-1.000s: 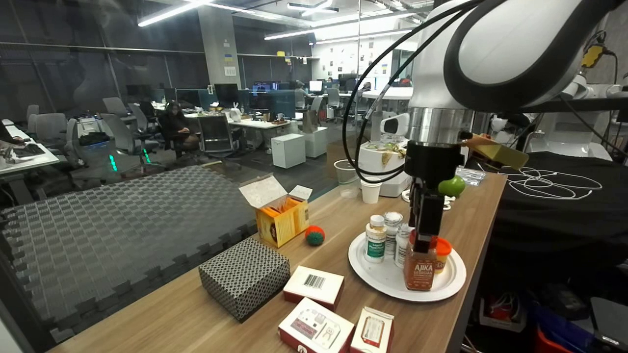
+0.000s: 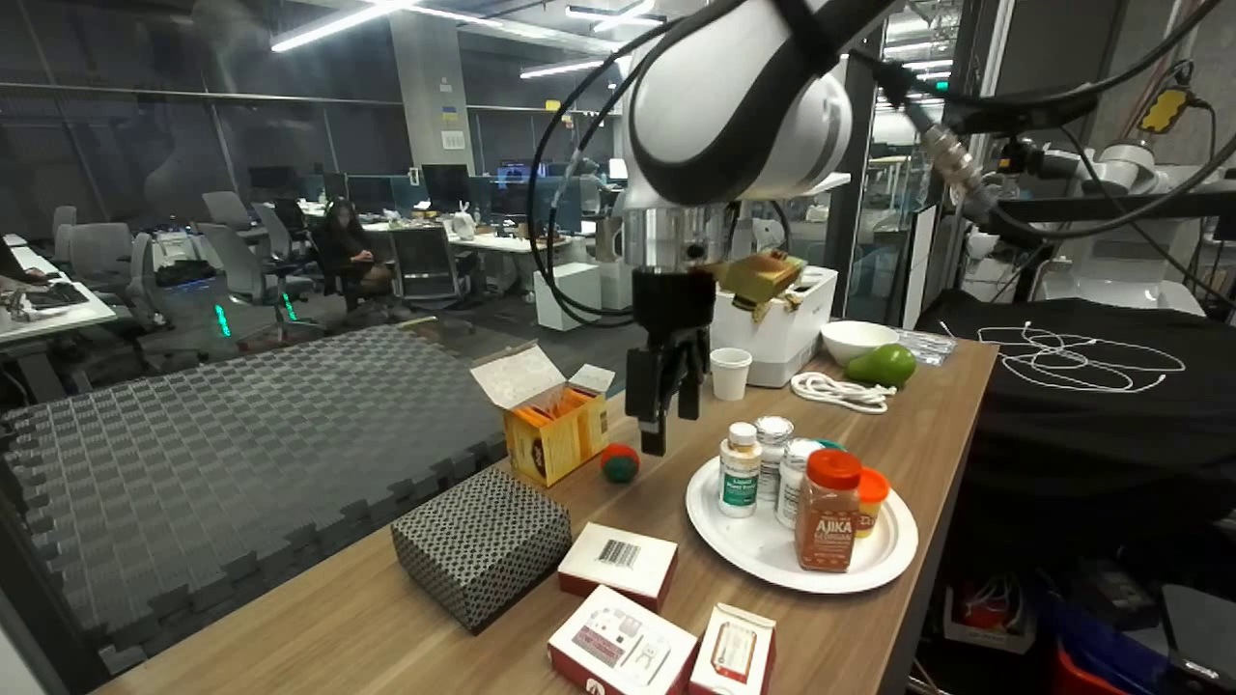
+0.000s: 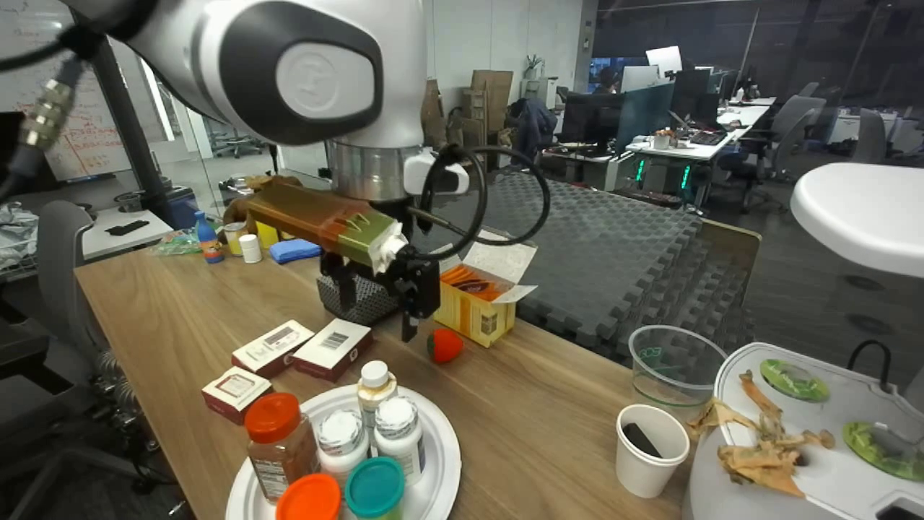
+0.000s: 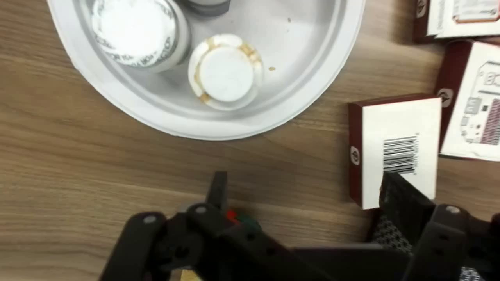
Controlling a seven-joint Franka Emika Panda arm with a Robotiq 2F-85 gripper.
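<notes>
My gripper (image 2: 669, 427) is open and empty, hanging above the table near a small red and green ball (image 2: 620, 463). In the wrist view most of the ball (image 4: 242, 219) is hidden behind one of my fingers (image 4: 217, 189). A white plate (image 2: 707, 523) carries an orange-lidded Ajika jar (image 2: 828, 521), a white-capped bottle (image 2: 739, 475), more white bottles and a tub with an orange lid (image 3: 309, 498). A teal lid (image 3: 375, 487) shows beside that tub. The barcode box (image 4: 398, 145) lies under my other finger in the wrist view, with two more red-and-white boxes close by.
Behind the ball stands an open yellow box (image 2: 556, 434) of orange packets. A black patterned box (image 2: 481, 544) sits at the table's edge. A paper cup (image 3: 651, 451) and a white appliance (image 3: 736, 468) stand at the other end. Bare wood lies between plate and cup.
My arm has moved left in exterior view 1, from over the Ajika jar to near the ball, and sits higher in the picture. The objects on the table stay where they were.
</notes>
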